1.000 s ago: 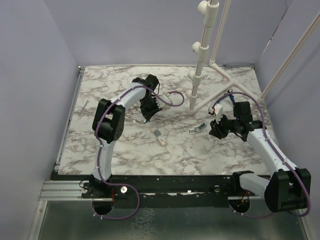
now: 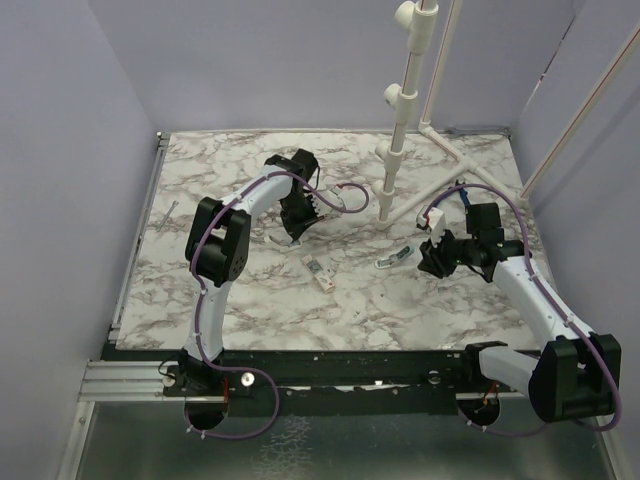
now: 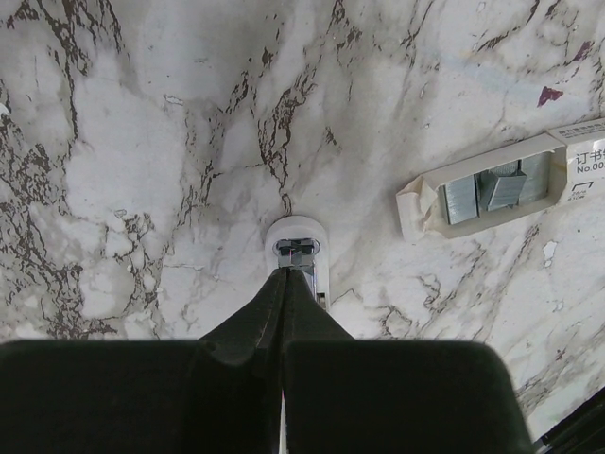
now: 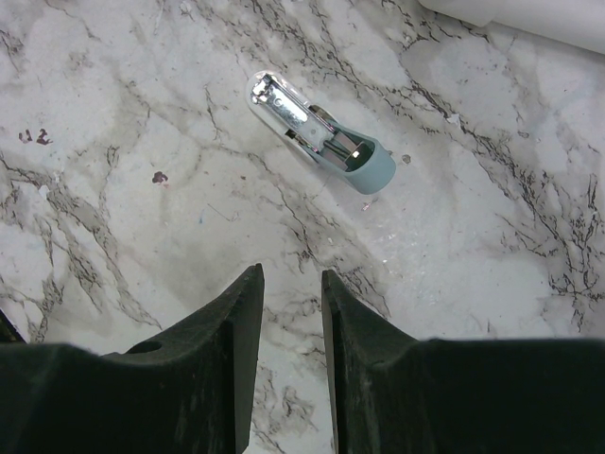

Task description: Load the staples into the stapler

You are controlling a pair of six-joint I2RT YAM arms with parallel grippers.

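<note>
In the left wrist view, my left gripper is shut, its tips over a white stapler part (image 3: 297,231) with a metal mechanism; nothing clearly shows between them. To its right lies an opened paper staple box (image 3: 490,194) holding grey staple strips, also seen in the top view (image 2: 318,272). The right wrist view shows a pale blue-green stapler piece (image 4: 369,170) with a metal channel, lying on the marble table beyond my right gripper, which stands open with nothing between its fingers.
A white pipe frame (image 2: 398,110) stands over the back right of the table. A thin rod (image 2: 167,215) lies at the left. The front middle of the table is mostly clear.
</note>
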